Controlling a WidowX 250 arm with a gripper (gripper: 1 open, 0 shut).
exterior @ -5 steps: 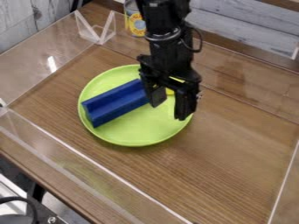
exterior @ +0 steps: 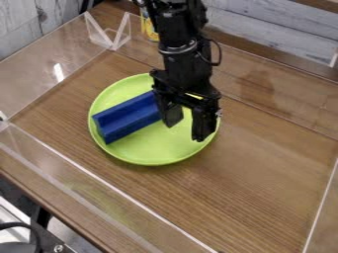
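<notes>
A green plate [exterior: 157,151] rests on the wooden table. On its left side lies a blue oblong block [exterior: 125,121]. My black gripper [exterior: 185,119] hangs over the plate's right half, right of the block, with its two fingers spread open. Whether anything yellow or small lies beneath it is hidden by the gripper.
A yellow object [exterior: 150,27] stands at the back, partly behind my arm. The table [exterior: 264,168] is clear to the right and in front. A dark cable lies at the lower left.
My gripper has shifted slightly and turned over the plate's right half. The block and plate look unmoved.
</notes>
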